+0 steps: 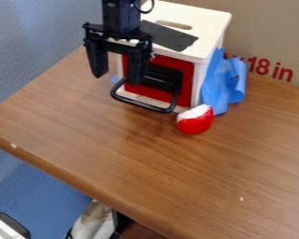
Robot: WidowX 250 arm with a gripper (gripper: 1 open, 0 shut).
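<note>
My black gripper (116,65) hangs at the upper left of the toy oven, its two fingers spread wide with nothing seen between them. The white box-shaped oven (200,28) has a red front (178,65) with a black handle (152,106) low across it. A red and white ball-like object (196,123) sits on the wooden table just in front of the oven's right corner. A blue cloth (223,84) lies against the oven's right side.
The wooden table (139,177) is clear in front and to the right. Its left edge drops to a blue floor. A cardboard box (271,42) stands behind.
</note>
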